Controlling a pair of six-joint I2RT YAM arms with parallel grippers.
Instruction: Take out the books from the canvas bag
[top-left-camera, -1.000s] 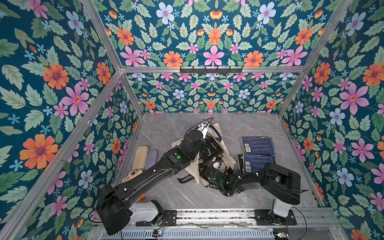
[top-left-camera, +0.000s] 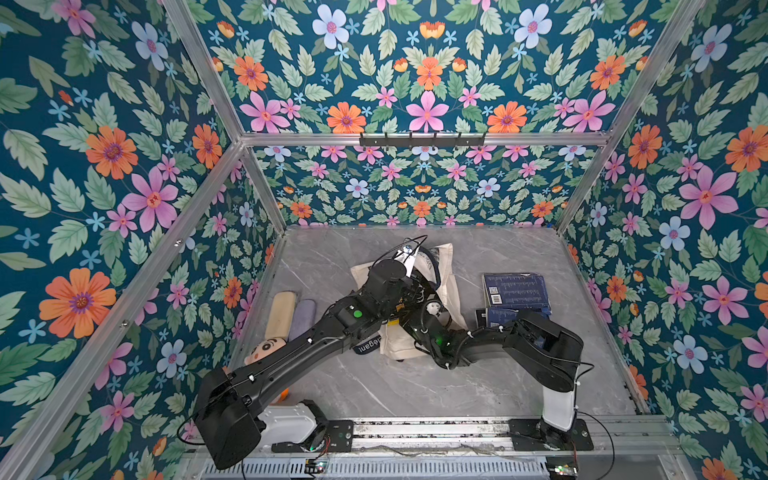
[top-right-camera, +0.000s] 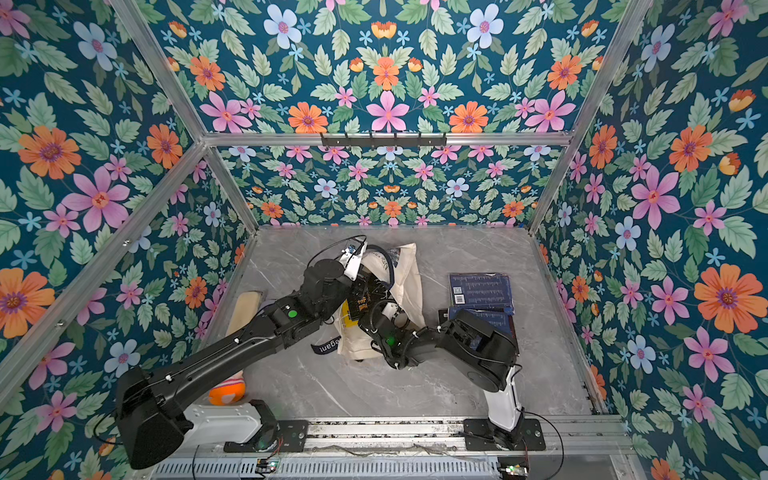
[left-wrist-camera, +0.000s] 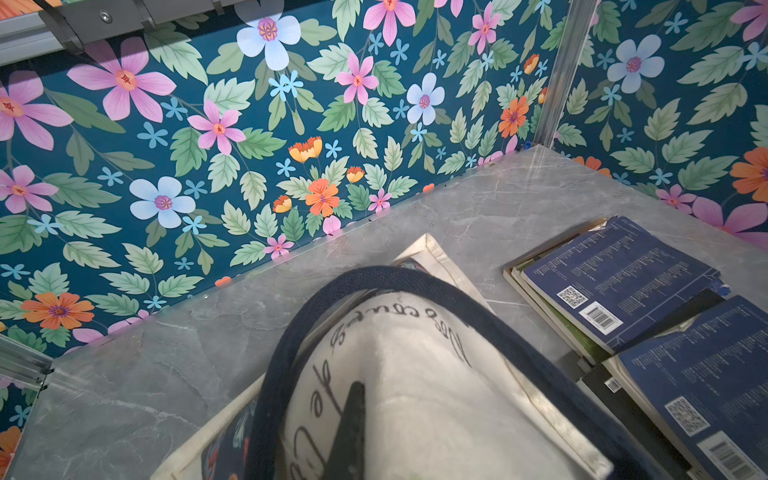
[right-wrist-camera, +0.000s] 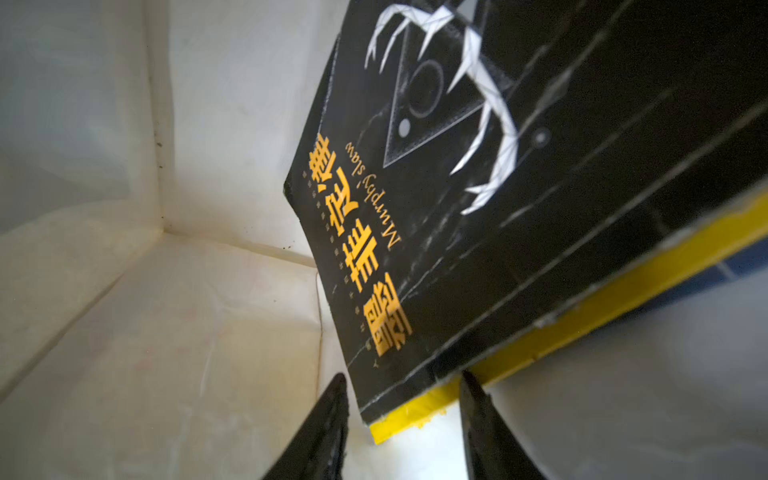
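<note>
The cream canvas bag (top-right-camera: 408, 280) lies mid-table, its mouth spread and a dark blue handle (left-wrist-camera: 392, 280) arching up. My left gripper is at its far-left side, shut on the canvas; one dark finger (left-wrist-camera: 349, 436) shows against the cloth, the other is hidden. Inside the bag, a black book (right-wrist-camera: 416, 264) with gold lettering and yellow page edges leans at a slant. My right gripper reaches into the bag, open, its fingertips on either side of the book's lower corner. Whether they touch it I cannot tell.
Several blue-backed books (top-left-camera: 513, 289) lie stacked right of the bag. A dark lettered strap (top-right-camera: 325, 347) sticks out at the bag's front left. Rolled cloths (top-left-camera: 281, 315) and an orange object (top-right-camera: 227, 390) lie at the left. Table behind the bag is clear.
My right arm has moved toward the back and farther into the bag, covering more of the black book. The bag's cloth has shifted slightly. The left arm stays put.
</note>
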